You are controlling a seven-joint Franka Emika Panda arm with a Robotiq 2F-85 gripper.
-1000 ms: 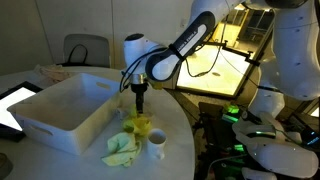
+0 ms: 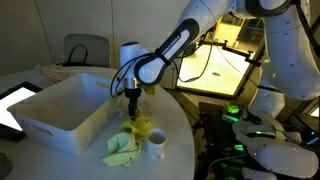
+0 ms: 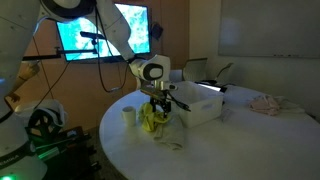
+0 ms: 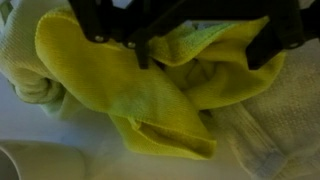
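A crumpled yellow cloth [image 2: 139, 125] lies on the white table between the white box and a white cup [image 2: 156, 144]. Right above it is my gripper, pointing down, its fingers open. In the wrist view the yellow cloth [image 4: 110, 75] fills the space beneath and between the dark fingers. How deep the fingertips reach into its folds is hard to tell. A pale green cloth [image 2: 123, 150] is spread on the table in front of the yellow one. Greyish fabric [image 4: 275, 125] also shows beside the yellow cloth in the wrist view.
The open white box [image 2: 65, 130] stands close to the cloths, its wall near my gripper. The cup [image 3: 129, 116] is on the other side. A pinkish cloth [image 3: 268, 104] lies farther off, and much of the table [image 3: 240, 150] is bare.
My gripper has shifted slightly toward the box and come lower over the yellow cloth. The cloths, cup and box appear to be where they were.
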